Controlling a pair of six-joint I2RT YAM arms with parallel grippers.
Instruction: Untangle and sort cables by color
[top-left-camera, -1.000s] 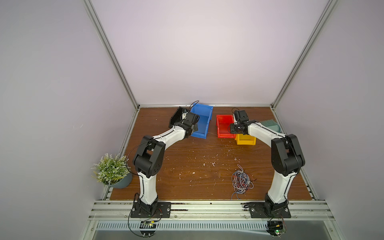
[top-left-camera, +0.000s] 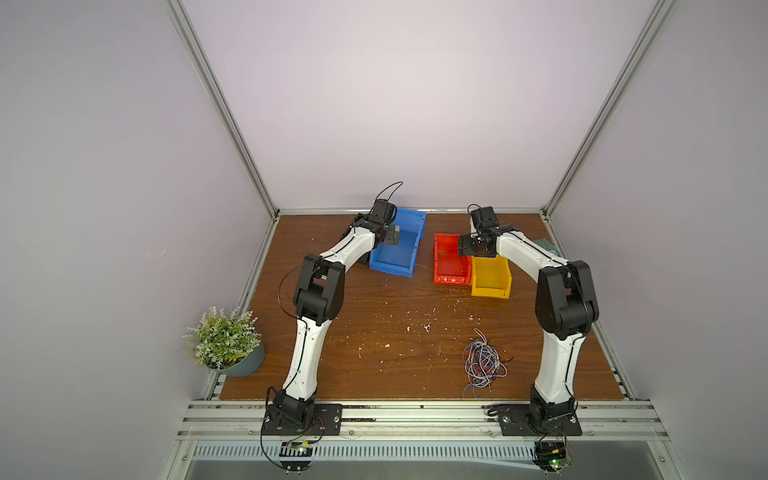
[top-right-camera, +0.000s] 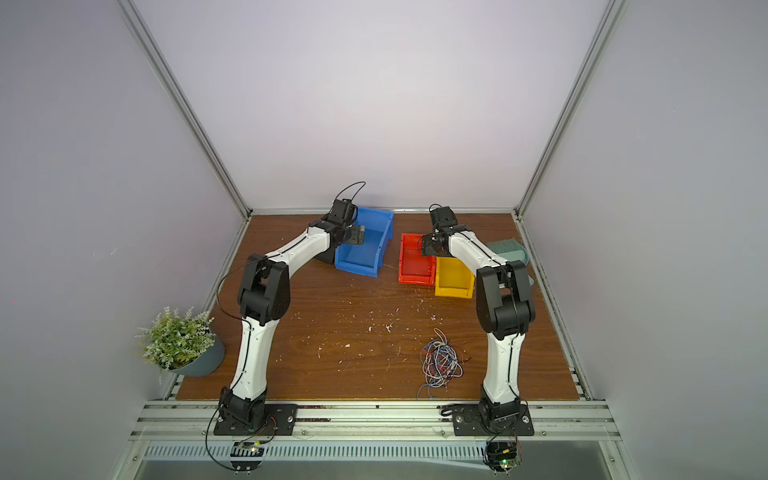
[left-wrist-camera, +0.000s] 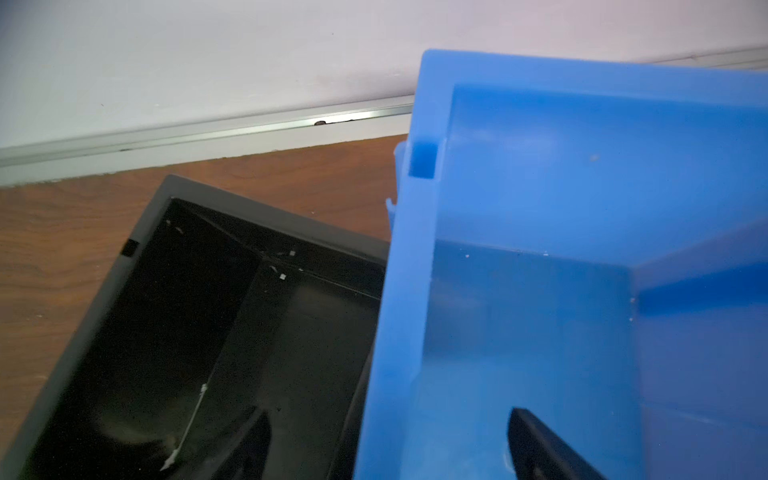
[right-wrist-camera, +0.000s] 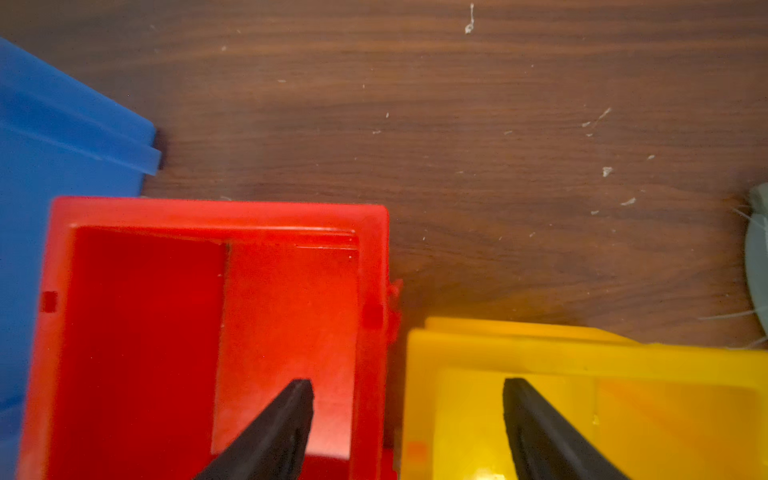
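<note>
Near the front edge, right of centre, lies a tangled bundle of white, blue and red cables (top-left-camera: 482, 364). My left gripper is over the blue bin (left-wrist-camera: 528, 320) and the black bin (left-wrist-camera: 304, 344), its fingers apart with nothing held. The blue bin's rim runs between the fingertips in the left wrist view. My right gripper stands open above the red bin (right-wrist-camera: 288, 312) and the yellow bin (right-wrist-camera: 584, 361), one finger over each. No cable shows in the visible parts of the bins.
A potted plant (top-left-camera: 226, 340) stands at the left edge. A teal object (top-right-camera: 509, 250) lies behind the right arm. White scraps are scattered over the wooden table (top-left-camera: 384, 320), whose middle is otherwise free.
Both arms have reached farther back. The red and yellow bins have shifted slightly toward the front since a second ago. The cable bundle has not moved.
</note>
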